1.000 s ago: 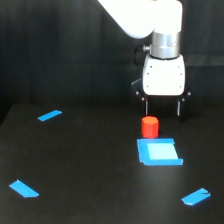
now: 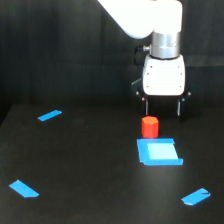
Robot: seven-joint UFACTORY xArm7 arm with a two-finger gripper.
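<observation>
A small red block stands upright on the dark table, just behind a white square edged with blue tape. My gripper hangs behind and above the block, its two dark fingers spread wide apart. Nothing shows between them. In the picture the block lies below the left-hand finger and looks apart from it; the exact gap in depth is hard to judge.
Strips of blue tape lie on the table at the back left, front left and front right. The table's left and middle are bare. A dark curtain hangs behind.
</observation>
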